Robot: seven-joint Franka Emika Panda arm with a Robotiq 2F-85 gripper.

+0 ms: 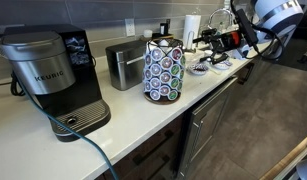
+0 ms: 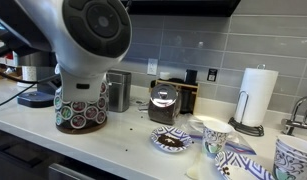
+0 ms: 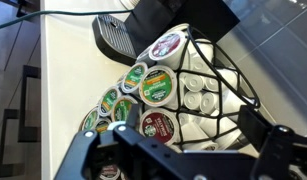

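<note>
A round wire carousel full of coffee pods stands upright on the counter, its pod lids facing outward. In the wrist view my gripper is open over the carousel, seen from above. Green-lidded pods and a red-lidded pod show just beyond the fingers, and no pod is visibly held. The black wire top of the rack curves close to the right finger. From the side, the gripper appears right of the carousel. A Keurig coffee maker stands at the left.
A stainless steel canister sits behind the carousel. Farther along are a patterned plate, a patterned cup, a glass-fronted black appliance and a paper towel roll. A teal cable crosses the front counter; bare counter lies before the carousel.
</note>
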